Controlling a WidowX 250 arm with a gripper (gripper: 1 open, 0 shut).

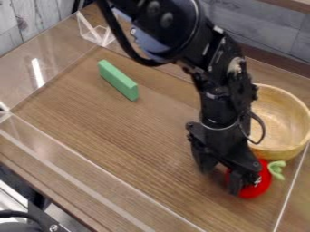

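The black gripper (230,169) is low over the table's right side, at a red object (255,187) with a green tip (276,169), which looks like a pepper or similar vegetable. The gripper partly covers the red object, and whether its fingers are open or shut on it cannot be told. Just behind, a wooden bowl (278,113) stands at the right edge.
A green bar-shaped block (118,80) lies at the back left. The middle and front left of the wooden table (97,154) are clear. A wall (260,41) runs along the back.
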